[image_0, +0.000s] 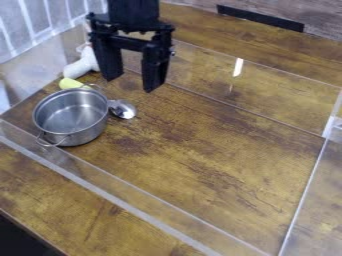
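Observation:
My dark gripper (130, 62) hangs in the upper middle of the camera view, open, with nothing visible between its fingers, behind and above a steel pot (72, 115) on the left of the wooden table. A small silver spoon (122, 109) lies just right of the pot. A yellow object (71, 84) lies behind the pot, and a white object (79, 63) stands farther back, partly hidden by the gripper.
Clear plastic walls border the work area along the front, right and back. The middle and right of the table are bare.

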